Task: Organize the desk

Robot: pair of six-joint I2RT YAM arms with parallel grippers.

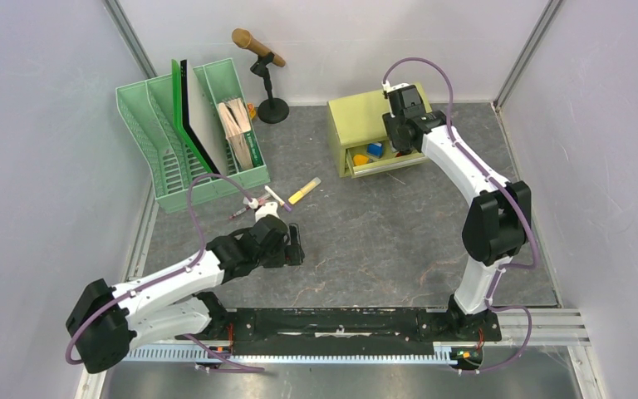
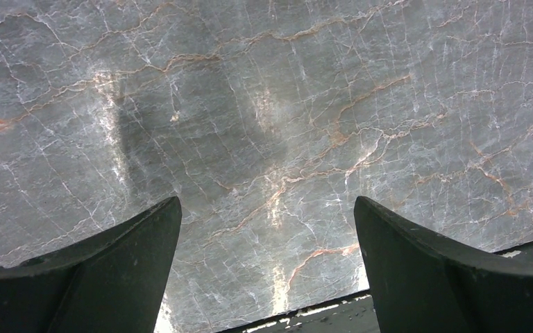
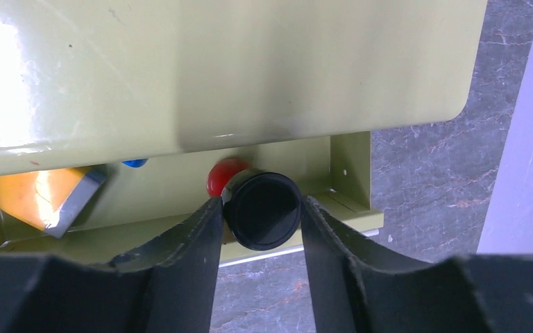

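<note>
In the right wrist view, my right gripper has its fingers at either side of the round black end of a red-and-black object in the open drawer point(image 3: 350, 163) of the olive cabinet point(image 1: 357, 112). A red object point(image 3: 223, 173), a blue one point(image 1: 375, 150) and an orange-yellow one point(image 3: 24, 194) lie in the drawer too. My left gripper point(image 1: 291, 245) stands open and empty over the grey desk point(image 2: 271, 125), short of several pens and markers point(image 1: 303, 190) lying loose.
A green organizer point(image 1: 158, 166) with folders and books stands at back left. A microphone on a stand point(image 1: 273, 110) is beside it. The middle and front of the desk are clear. Walls border both sides.
</note>
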